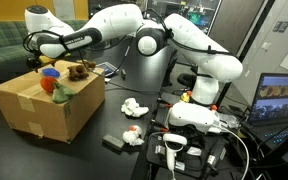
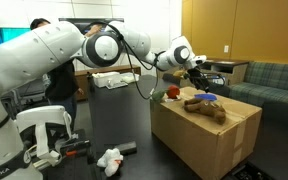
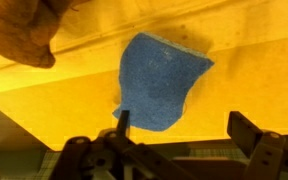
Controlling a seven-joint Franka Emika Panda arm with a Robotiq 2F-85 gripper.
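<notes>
A flat blue piece (image 3: 158, 80), perhaps cloth or sponge, lies on top of the cardboard box (image 1: 19, 108). The wrist view looks down on it from above. My gripper is open over the box top, its two dark fingertips wide apart and nothing held between them. From the side, the blue piece (image 2: 206, 97) shows near the box's far part, below the gripper. A brown plush toy (image 3: 22, 28) sits beside it, also visible as the plush (image 2: 206, 110) in exterior view 2.
A red item (image 1: 47, 84) and a green one (image 1: 62, 94) are at the box's near edge. On the dark table top lie a white-and-red toy (image 1: 133, 135), a white item (image 1: 134, 108) and a dark block (image 1: 114, 142). A patterned sofa (image 2: 274, 85) stands behind.
</notes>
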